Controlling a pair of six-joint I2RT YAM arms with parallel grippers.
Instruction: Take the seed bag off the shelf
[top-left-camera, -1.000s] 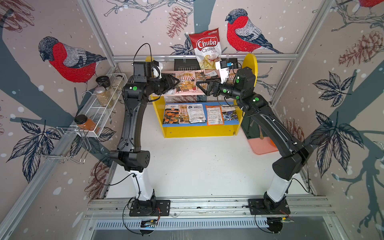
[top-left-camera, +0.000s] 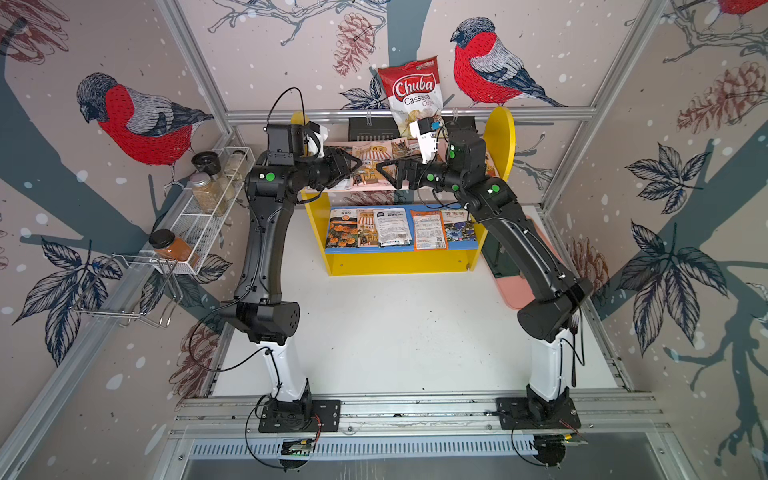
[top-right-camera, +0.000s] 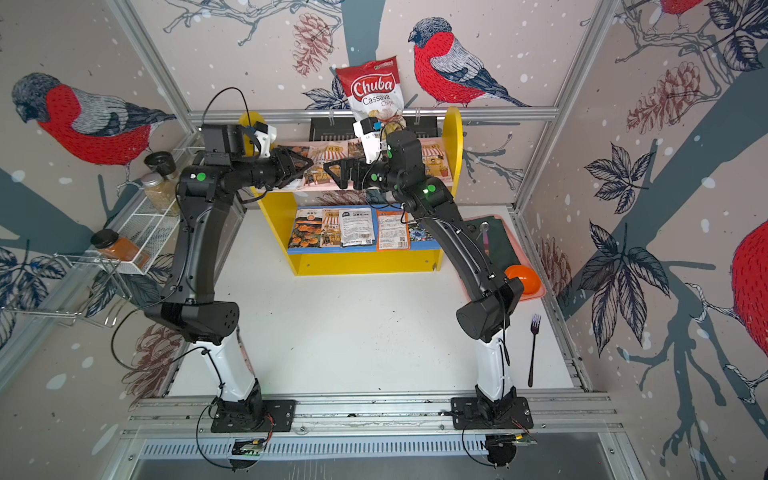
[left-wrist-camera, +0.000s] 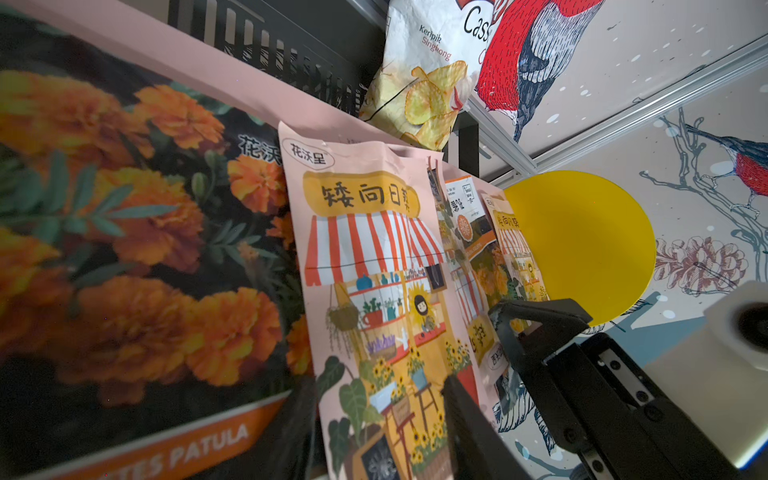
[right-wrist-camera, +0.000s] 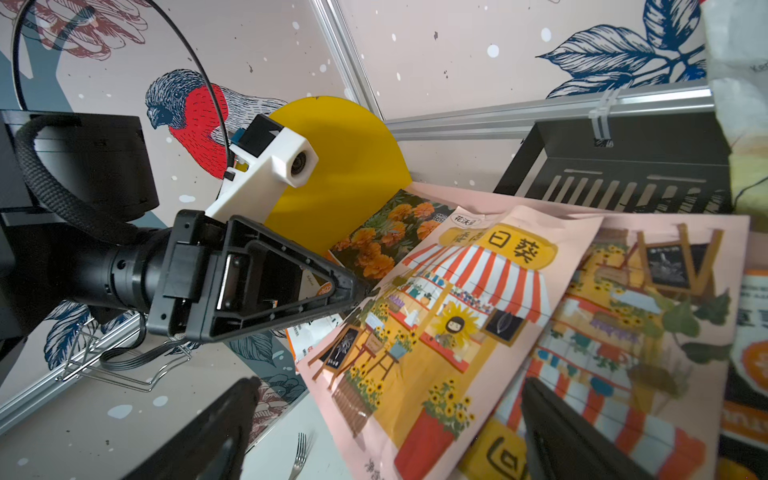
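Observation:
On the upper shelf (top-left-camera: 376, 189) seed bags lean in a row. A pink seed bag (right-wrist-camera: 480, 320) with a striped awning and sunflowers tilts forward from the others, between my two grippers. My left gripper stands with its fingers apart at this bag's left side; in the right wrist view its dark fingers (right-wrist-camera: 320, 308) reach the bag's left edge. Whether they touch it I cannot tell. My right gripper is open in front of the bag, its blurred fingers (right-wrist-camera: 572, 440) wide apart. No bag is visibly gripped.
A marigold bag (left-wrist-camera: 144, 240) stands left of the pink one. More packets (top-left-camera: 393, 227) lie on the blue lower shelf. A chip bag (top-left-camera: 412, 89) and black basket (right-wrist-camera: 632, 164) are behind; yellow round side panels (top-left-camera: 500, 144) bound the shelf. The white tabletop (top-left-camera: 384, 328) is clear in front.
My right gripper has moved left along the upper shelf, closer to the left gripper, and its arm swung inward. The left arm looks almost unchanged.

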